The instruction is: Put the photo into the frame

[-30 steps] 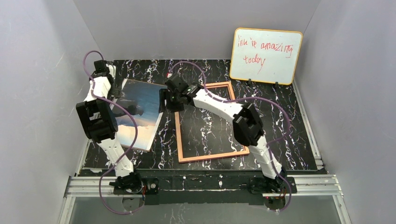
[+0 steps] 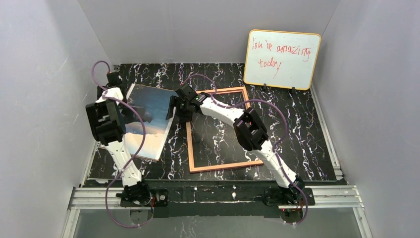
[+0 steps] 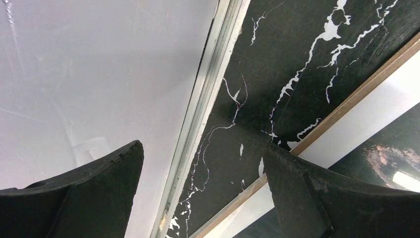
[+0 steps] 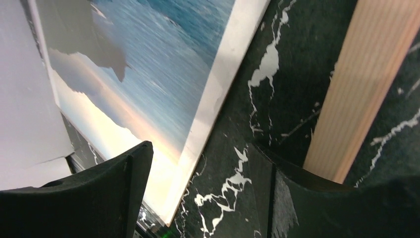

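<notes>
The photo (image 2: 156,109), a blue seascape with a pale border, lies at the left of the marble table. To its right lies the wooden frame (image 2: 223,166). At the photo's left edge my left gripper stands open; the right-hand finger (image 3: 307,198) overlaps the photo's border (image 3: 346,124), and dark marble shows in the gap. My right gripper is also open, above the photo's right edge. That border (image 4: 198,134) runs between its fingers, apparently free. In the right wrist view, a frame side (image 4: 361,79) passes behind the right-hand finger.
A whiteboard (image 2: 282,58) with red writing leans at the back right. A metal rail (image 3: 208,79) and grey wall stand close to my left gripper. Bare marble (image 2: 297,139) lies right of the frame.
My left hand has shifted slightly right, toward the photo. The right arm's elbow has moved left and its hand has settled near the photo's right edge. Photo and frame stay put.
</notes>
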